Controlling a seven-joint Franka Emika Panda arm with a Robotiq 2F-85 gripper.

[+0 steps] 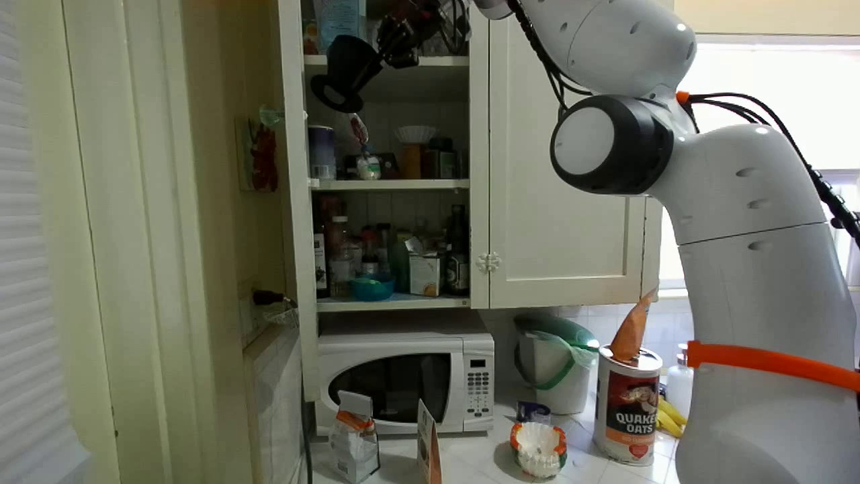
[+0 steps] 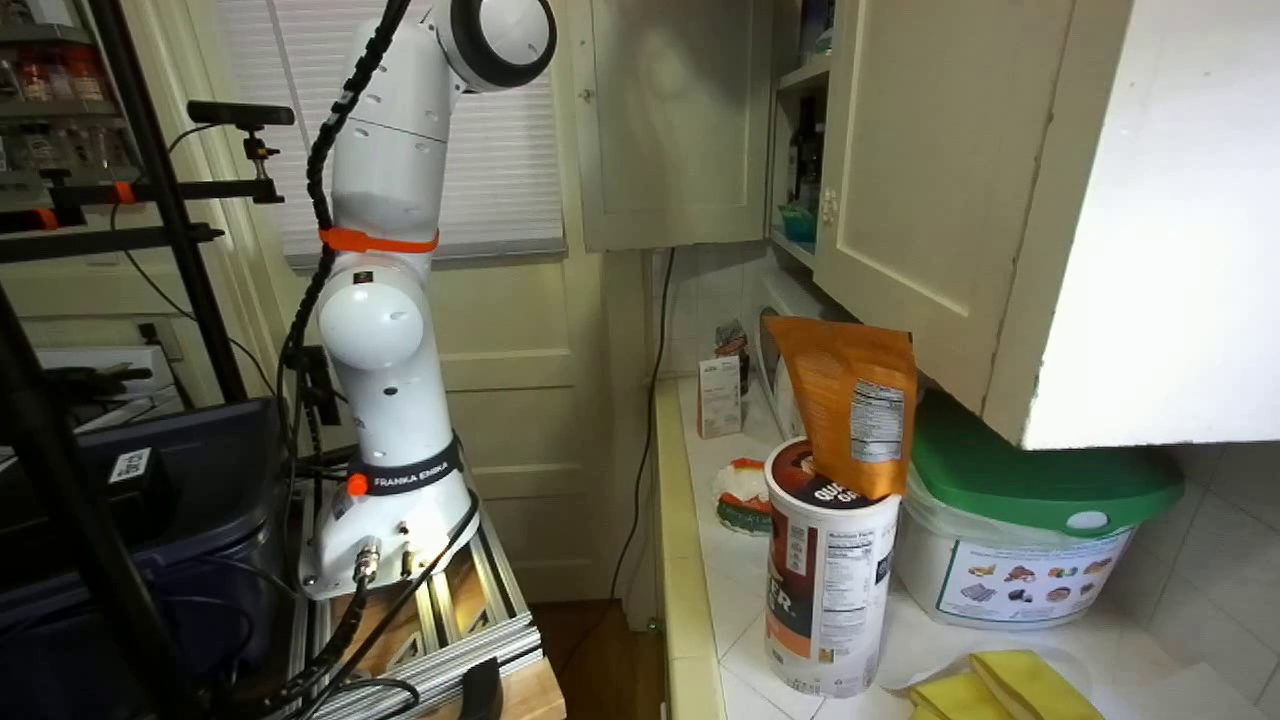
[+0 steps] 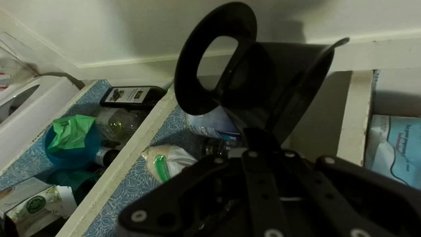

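A black cone-shaped piece with a flat round flange, like a coffee dripper, is held up in front of the open cupboard, near the upper shelf edge. My gripper is shut on its rim. From the wrist, the black dripper lies tilted on its side, its ring-like flange to the left and its wide mouth to the right. The dark fingers meet at the dripper's wall near the mouth; the exact contact is hard to see in the shade. Exterior view 2 does not show the gripper.
Below the dripper, the middle shelf carries a blue canister, a small bag and white paper filters. Bottles and a blue bowl crowd the lower shelf. The right cupboard door is shut. An oats canister stands on the counter.
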